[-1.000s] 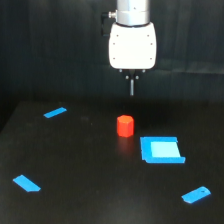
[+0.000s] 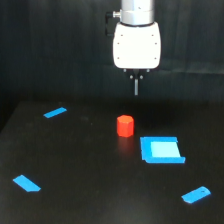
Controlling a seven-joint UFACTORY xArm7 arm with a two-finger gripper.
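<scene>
A red block [image 2: 125,126] stands on the black table, left of a pale square bordered with blue tape [image 2: 146,151]. Above and slightly behind the block hangs my white gripper [image 2: 136,88], well apart from it. A thin grey piece points straight down beneath the white housing. Whether the fingers are open or shut is too small to make out, and I see nothing hanging below them.
Blue tape strips lie at the back left [image 2: 55,112], front left [image 2: 26,183] and front right [image 2: 196,195]. A dark curtain [image 2: 60,50] closes off the back. Most of the table is bare.
The arm and gripper have shifted slightly to the right. The red block and the taped square have stayed where they were.
</scene>
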